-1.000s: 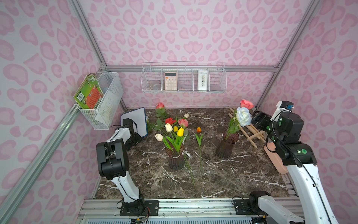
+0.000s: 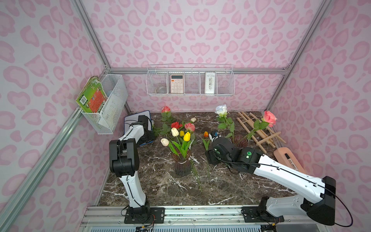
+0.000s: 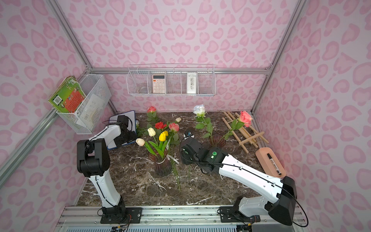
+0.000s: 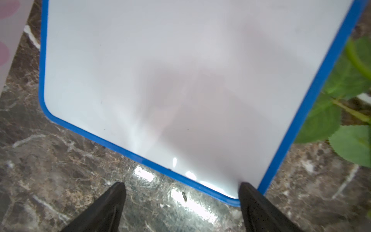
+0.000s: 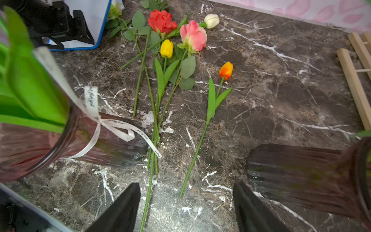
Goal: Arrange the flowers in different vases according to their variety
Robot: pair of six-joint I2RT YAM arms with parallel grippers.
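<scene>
A ribbon-tied vase holds white and yellow tulips. A second vase on the right holds a white rose and a pink rose. Between them lie an orange tulip, a yellow tulip, a red rose, a pink rose and a white tulip. My right gripper hangs open over the table between the vases, empty. My left gripper is open at the blue-rimmed white board, nothing visible between its fingers.
Wooden racks and a pink case lie along the right. A wire basket hangs on the back wall, another on the left. Some bare table is at the front.
My right arm has swung left and down from beside the roses to between the vases; the roses now stand spread apart. My left arm has moved forward over the board.
</scene>
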